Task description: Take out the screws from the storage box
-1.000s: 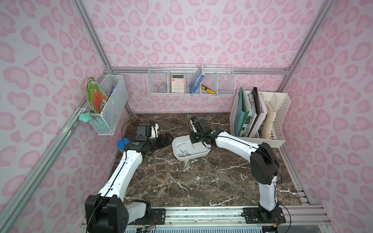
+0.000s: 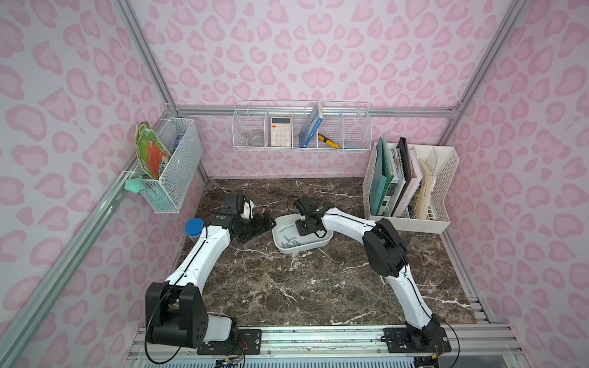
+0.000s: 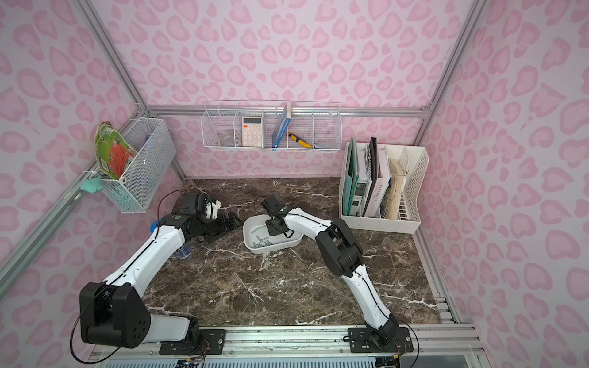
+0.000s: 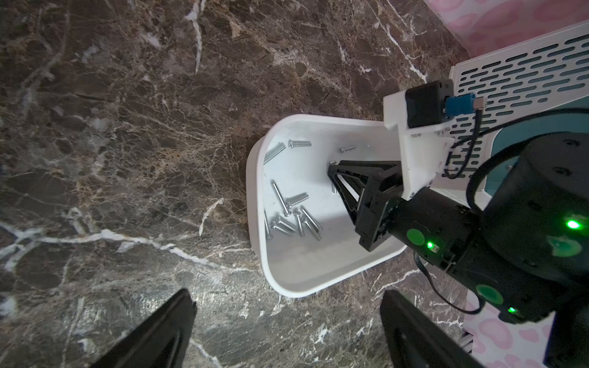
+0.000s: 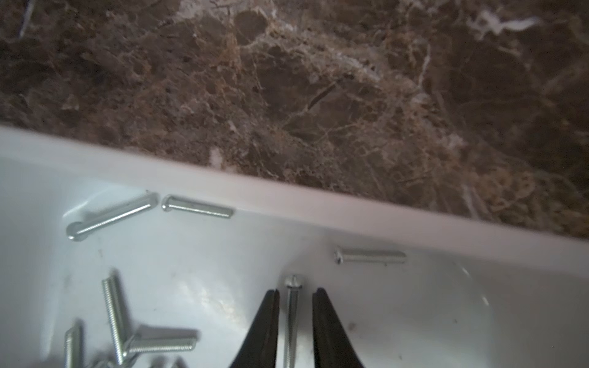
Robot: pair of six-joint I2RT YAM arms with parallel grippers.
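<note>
The white storage box stands on the dark marble table with several silver screws inside. Most screws lie in a cluster towards its left end. My right gripper reaches down into the box, its fingers part open. One screw lies lengthwise between its fingers, with a small gap showing on both sides near the fingertips. A shorter screw rests by the box wall, right of that gripper. My left gripper hangs left of the box, its blurred fingers wide open with nothing between them.
Behind the box, to the right, a white file holder carries folders and books. A blue-lidded jar stands by the left arm. Wire baskets hang on the back wall and left side. The front of the table is clear.
My right arm has come lower and a little to the left, its gripper now deeper in the box. The left arm has shifted slightly, its elbow further right and back.
</note>
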